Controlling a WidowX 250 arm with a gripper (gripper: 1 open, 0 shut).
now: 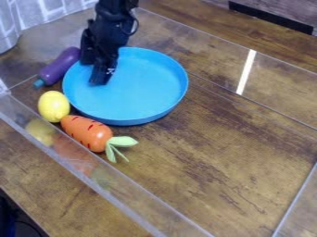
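Note:
My black gripper (99, 57) reaches down from the top over the left rim of a blue plate (139, 89); its fingers are dark and whether anything is between them is hard to see. A purple eggplant toy (56, 68) lies left of the plate, beside the gripper. A yellow lemon (54, 106) sits below the plate's left side, and an orange carrot with green leaves (89, 133) lies just below the plate.
A clear plastic barrier (124, 190) runs along the lower left. A white patterned cloth hangs at the top left corner. The wooden table (223, 148) is bare to the right.

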